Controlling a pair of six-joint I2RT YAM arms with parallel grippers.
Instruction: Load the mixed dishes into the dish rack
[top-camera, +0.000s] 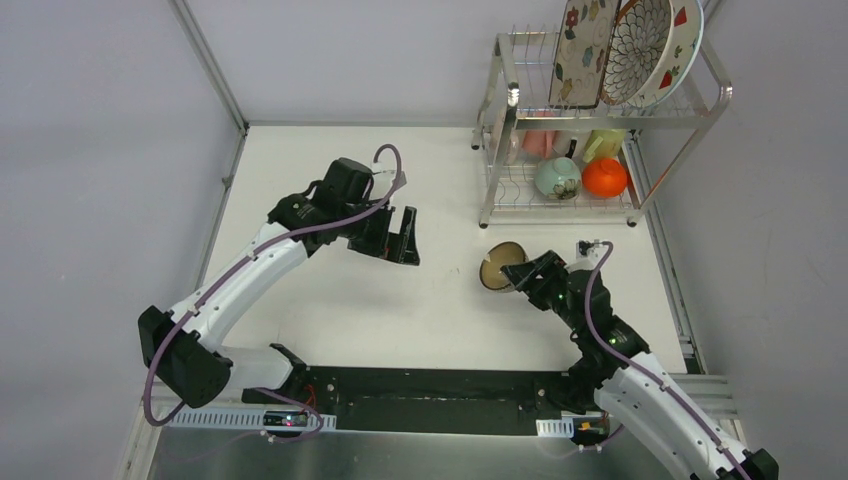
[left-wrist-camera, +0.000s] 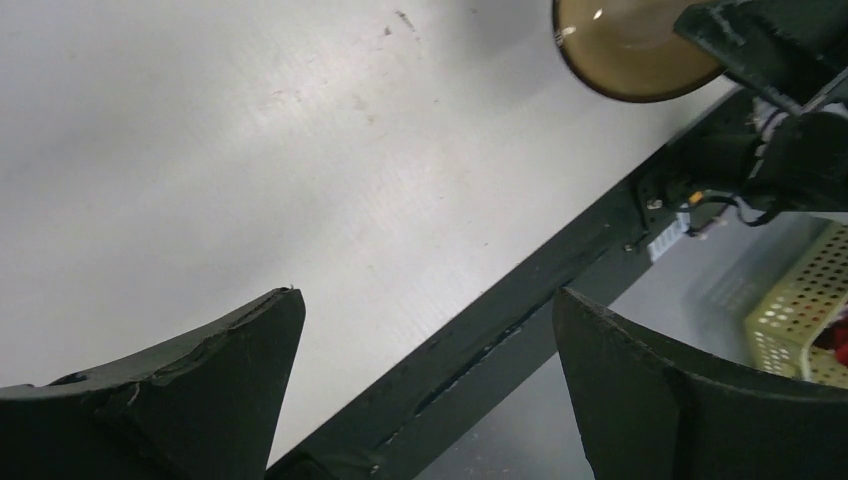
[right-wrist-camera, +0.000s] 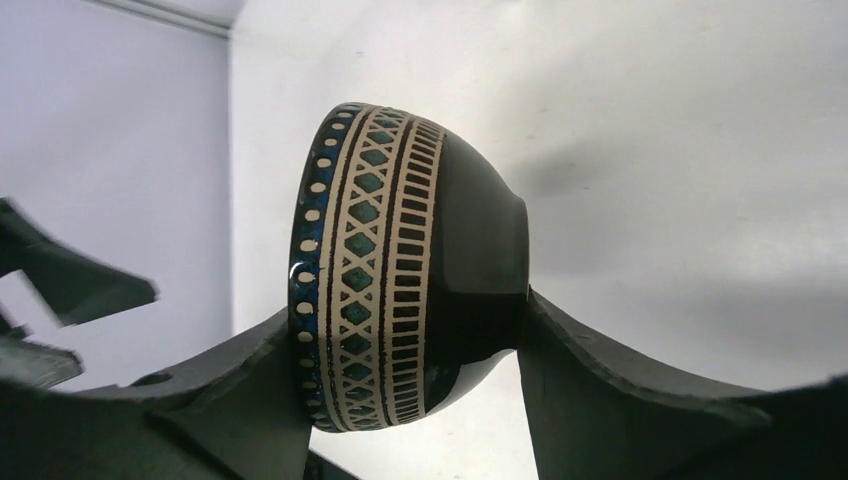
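A bowl (top-camera: 497, 265) with a tan inside and a dark, patterned outside (right-wrist-camera: 400, 265) is tilted in the grip of my right gripper (top-camera: 513, 271), above the table; the right wrist view shows both fingers against it. It also appears at the upper right of the left wrist view (left-wrist-camera: 625, 50). My left gripper (top-camera: 400, 238) stands open to the left of the bowl, nothing between its fingers. The steel dish rack (top-camera: 603, 124) at the back right holds plates on top and several mugs and bowls below, including a mint one (top-camera: 557, 178) and an orange one (top-camera: 604, 177).
The white table (top-camera: 380, 315) is clear in the middle and left. Walls bound it at back and sides. A yellow basket (left-wrist-camera: 790, 310) with something red in it shows below the table edge in the left wrist view.
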